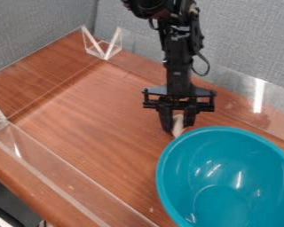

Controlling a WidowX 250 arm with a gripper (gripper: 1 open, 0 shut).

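The black gripper point(177, 117) is down at the wooden table, just behind the teal bowl, shut on a red object with a pale end that is mostly hidden by the fingers and the bowl. The large teal bowl point(227, 191) fills the lower right and looks empty inside.
White wire-like brackets point(100, 46) stand at the back left edge, another at the left. A clear low barrier runs along the near left edge. Grey padded walls close the back. The table point(85, 115) is clear left of the gripper.
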